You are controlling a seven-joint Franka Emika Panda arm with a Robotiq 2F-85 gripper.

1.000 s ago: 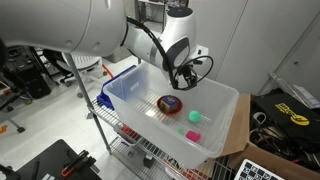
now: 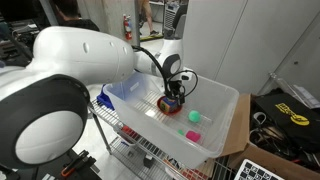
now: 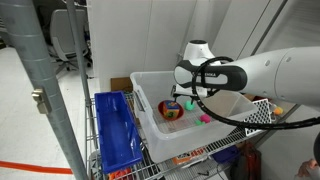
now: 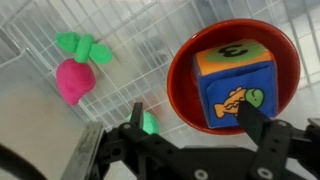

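Note:
Inside a white bin (image 2: 150, 124), a red bowl (image 4: 183, 88) holds a soft-looking block (image 4: 238, 85) with an orange side and a blue side bearing a fish picture. My gripper is open above the bowl, its two dark fingers apart at the bottom of the wrist view and nothing held between them. From the first exterior view, the gripper (image 2: 173, 99) comes down over the bowl and hides part of it.
In the same bin lie a pink object (image 4: 75, 80), a green knobbly toy (image 4: 84, 47) and a light green round item (image 4: 150, 122). A blue tray (image 3: 117, 130) sits left of the bin; a cardboard box (image 2: 240, 130) stands at its right.
The arm has come down into the bin toward the red bowl. The bowl and the other items have stayed in place.

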